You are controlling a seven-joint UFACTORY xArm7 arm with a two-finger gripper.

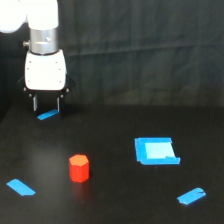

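Observation:
A red block (79, 168) with a six-sided outline stands on the dark table, left of centre and toward the front. My gripper (47, 102) hangs from the white arm at the back left, well behind the block and apart from it. Its two dark fingers are spread, with no object visible between them. To the right lies a pale square bordered with blue tape (157, 142), its middle bare of objects.
Strips of blue tape lie flat on the table: one below my gripper (48, 114), another at the front left (20, 187), a third at the front right (191, 196). A black curtain (140, 50) hangs behind. Open table separates the block and the square.

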